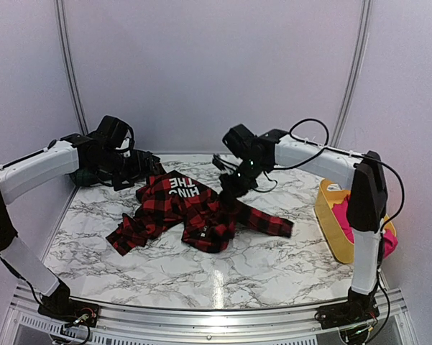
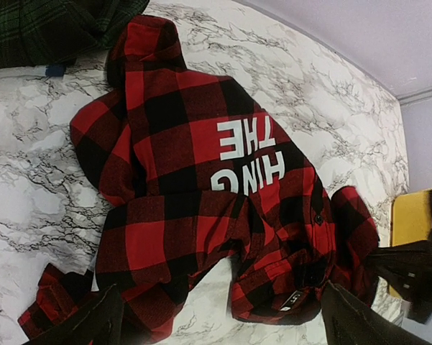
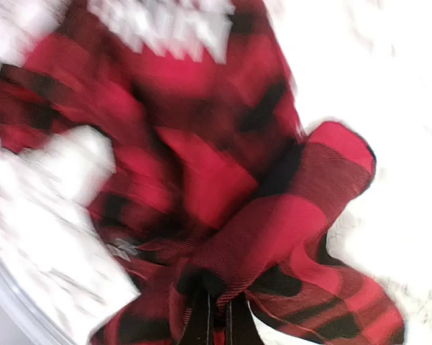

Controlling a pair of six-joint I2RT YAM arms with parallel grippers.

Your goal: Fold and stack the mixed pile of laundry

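A red-and-black plaid shirt (image 1: 165, 208) with white lettering lies crumpled across the middle of the marble table. My left gripper (image 1: 133, 172) hangs open over its upper left part; in the left wrist view the shirt (image 2: 172, 144) spreads below it. My right gripper is shut on a fold of the shirt (image 3: 287, 230), near the middle of the table, blurred in the top view. A dark green plaid cloth (image 2: 50, 29) lies at the back left, partly hidden by the left arm.
A yellow bin (image 1: 331, 237) with pink cloth (image 1: 343, 217) stands at the right. The front of the table (image 1: 151, 280) and the back right are clear.
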